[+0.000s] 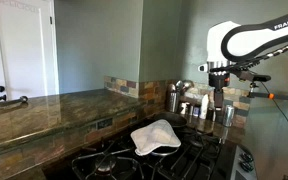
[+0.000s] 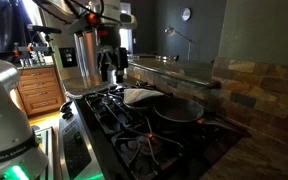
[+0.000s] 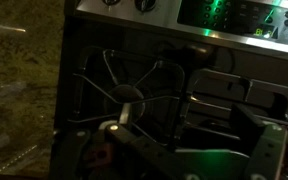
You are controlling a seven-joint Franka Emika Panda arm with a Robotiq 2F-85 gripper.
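My gripper (image 1: 218,98) hangs fingers-down above the stove's right side in exterior view 1. Its dark finger also shows high over the stove in exterior view 2. In the wrist view the gripper stands open, its two fingers wide apart along the bottom edge and nothing visible held. A white cloth (image 1: 156,137) lies spread on the stove, well away from the fingers; exterior view 2 also shows this cloth (image 2: 139,96), behind a dark round pan (image 2: 179,110). No cloth is visible in the wrist view.
Black grates and a burner (image 3: 124,100) lie below the gripper. The stove's control panel (image 3: 246,22) has lit green digits. Several bottles and containers (image 1: 205,106) stand by the back wall. A stone counter (image 1: 44,115) offers clear room at the left.
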